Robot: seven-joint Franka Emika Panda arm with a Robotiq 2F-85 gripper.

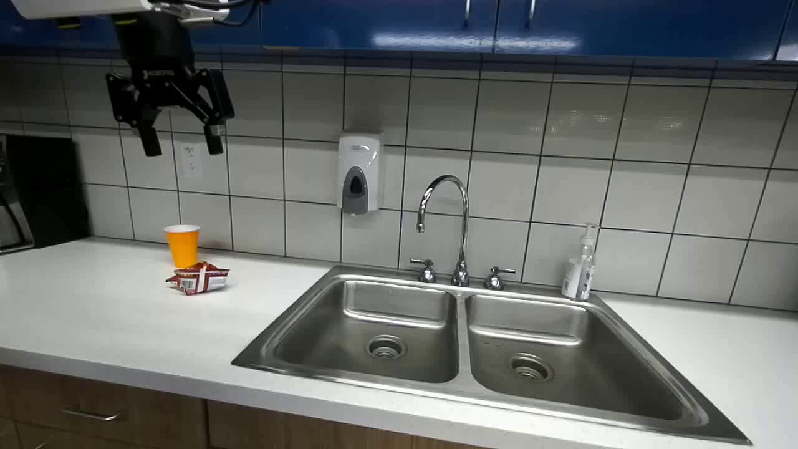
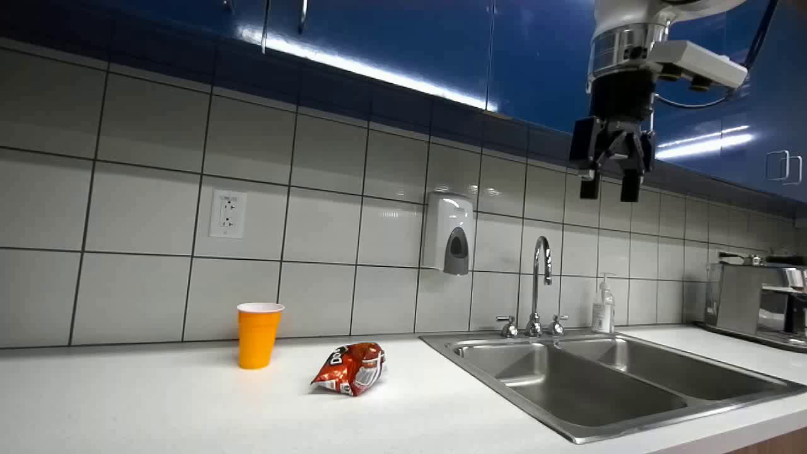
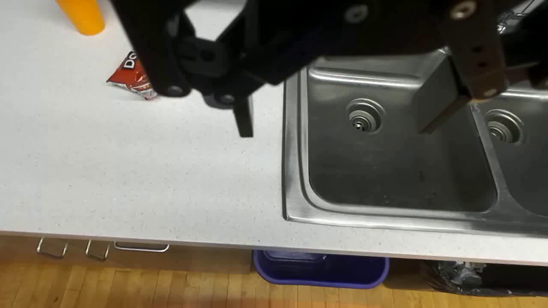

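Observation:
High above the counter hangs my black gripper (image 1: 182,144), its two fingers spread wide with only air between them. In the wrist view the fingertips (image 3: 243,119) frame the counter edge and the left sink basin. An orange cup (image 2: 258,337) stands upright on the white counter near the tiled wall. Close by lies a crumpled red chip bag (image 2: 352,368); in exterior view 1 it partly covers the cup's base. From the wrist camera, the bag (image 3: 132,77) is partly hidden behind a finger, and only the lower part of the cup (image 3: 84,16) shows.
A steel double sink (image 1: 461,366) with a tall curved faucet (image 1: 464,217) fills the counter's right part. A soap bottle (image 1: 580,265) stands behind it; a dispenser (image 1: 360,173) is on the wall. Blue cabinets (image 1: 374,26) hang overhead. Open counter surrounds the bag's front.

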